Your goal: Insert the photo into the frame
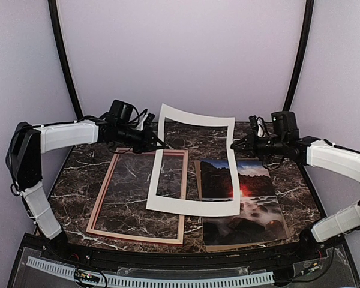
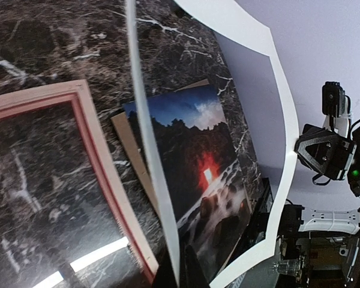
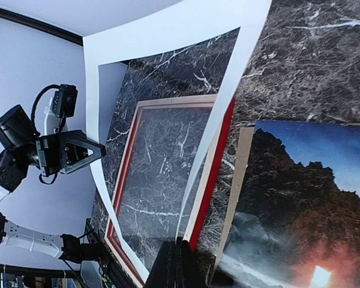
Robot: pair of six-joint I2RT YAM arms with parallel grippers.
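Note:
A white mat with a large window hangs in the air between my arms, bowed a little. My left gripper is shut on its left strip, and my right gripper is shut on its right strip. Below on the left lies the pinkish wooden frame with its clear pane, flat on the dark marbled table. To the right of it rests the landscape photo with a red glow, on a brown backing board. Seen from above, the mat spans the frame's right part and the photo's left part.
The marbled table is bare to the left of the frame and behind it. A black rail with a white ruled strip runs along the front edge. Pale walls close in the sides and back.

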